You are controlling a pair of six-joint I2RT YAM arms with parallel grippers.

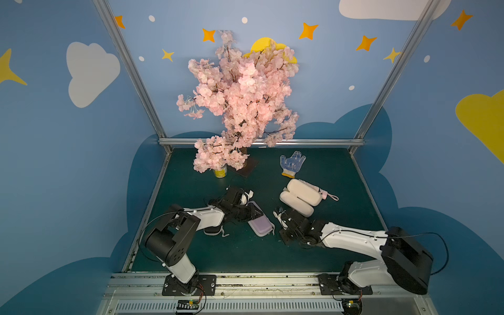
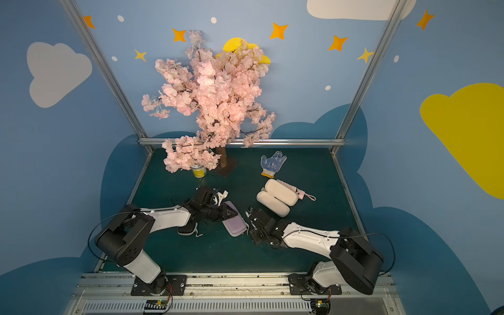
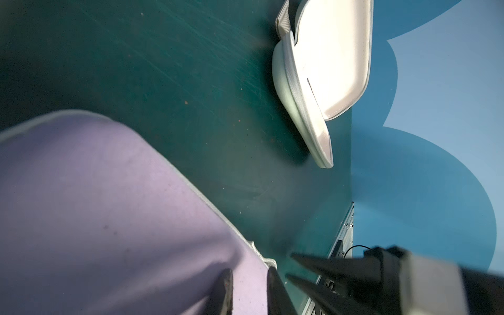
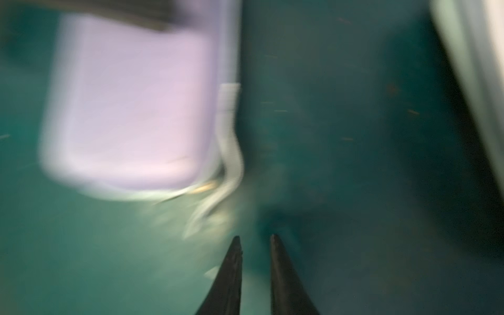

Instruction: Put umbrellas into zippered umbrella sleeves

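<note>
A closed purple zippered sleeve (image 1: 260,223) lies flat near the table's middle, a pull strap (image 4: 229,136) trailing from one edge. Over its far part, my left gripper is closed with the purple cover puckered between its fingers. To the right of the sleeve, my right gripper hovers just off the strap's end, its fingers apart and nothing between them. A cream sleeve (image 1: 304,192) lies spread open further right. Behind it is a slim pale pink umbrella (image 2: 294,188) with a wrist loop, partly hidden by the sleeve.
A dark case (image 2: 187,229) with a strap sits beneath the left forearm. Further back are a blue glove (image 1: 292,162), a yellow can (image 1: 220,171) and a pink blossom tree (image 1: 246,94). Bare table shows in front of the purple sleeve.
</note>
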